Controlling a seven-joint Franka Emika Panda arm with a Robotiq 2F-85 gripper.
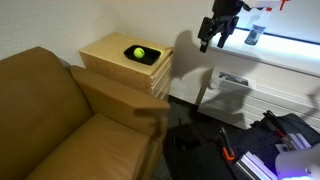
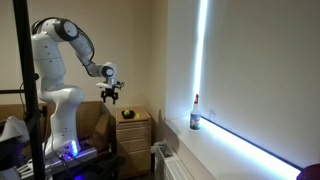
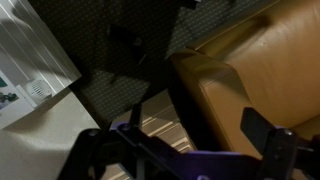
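Note:
A green ball rests in a black tray on top of the light wooden cabinet. To the right of that cabinet and higher, my gripper hangs in free air, fingers pointing down. The wrist view shows its two dark fingers wide apart, with nothing held between them. In exterior view 2 the ball sits on the cabinet near the corner, just beyond the gripper. Neither ball nor tray can be made out in the wrist view.
A brown leather sofa stands in front of the cabinet. A bottle is on the white window sill. Below the window is a white radiator. Dark items lie on the floor between sofa and robot base.

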